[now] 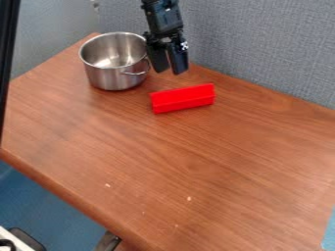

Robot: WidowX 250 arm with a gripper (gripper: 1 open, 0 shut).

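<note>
My black gripper (169, 61) hangs at the back of the table, just right of a steel pot (110, 71) with a side handle. Its two fingers point down and look apart, with nothing visible between them. A red block (182, 98) lies on the wooden table, below and slightly right of the gripper.
The wooden table (183, 181) is bare across the front and right. Grey padded panels (262, 49) stand behind it. Blue floor shows beyond the left edge, with some dark hardware at the bottom left corner.
</note>
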